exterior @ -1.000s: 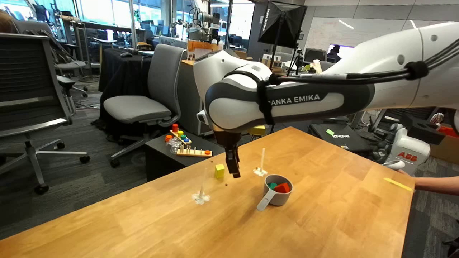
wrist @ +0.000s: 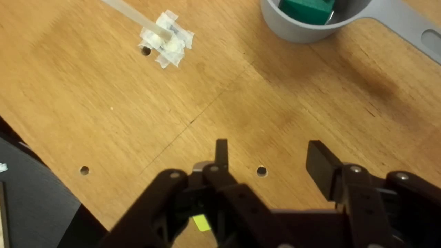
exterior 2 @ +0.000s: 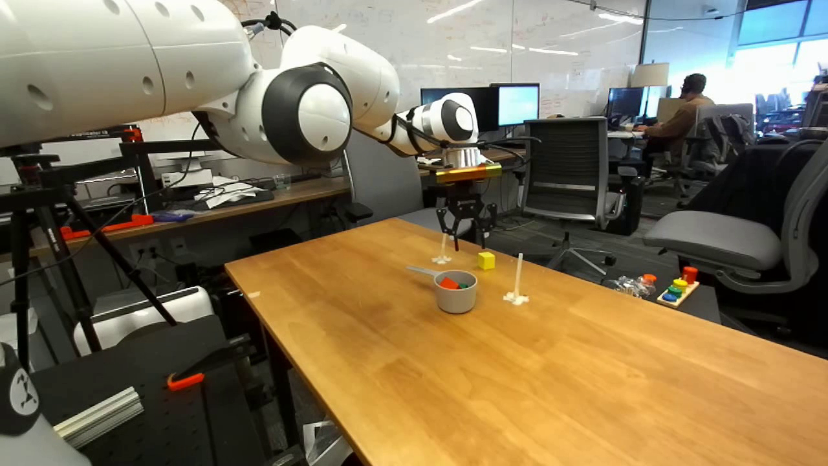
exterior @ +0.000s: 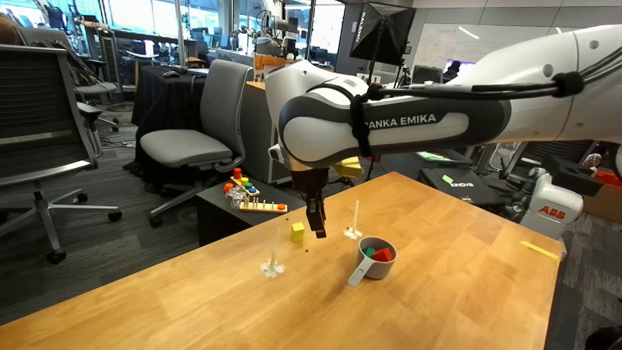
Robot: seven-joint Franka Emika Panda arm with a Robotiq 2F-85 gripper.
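My gripper hangs over the table, close to a small yellow cube that rests on the wood. In the wrist view the fingers of the gripper stand apart with only bare table visible between them. There, a sliver of the yellow cube shows past the left finger, which hides the rest. A grey cup with a handle stands upright nearby. Inside it lie a red block and a green block.
Two thin upright sticks are taped to the table, one stick behind the cup and another stick nearer the table's chair-side edge. A low black surface with peg toys adjoins that edge. Much of the tabletop is clear.
The gripper has risen slightly, with the arm shifting a little. A person's hand and forearm at the right table edge have gone from view. The cube and cup have stayed put.
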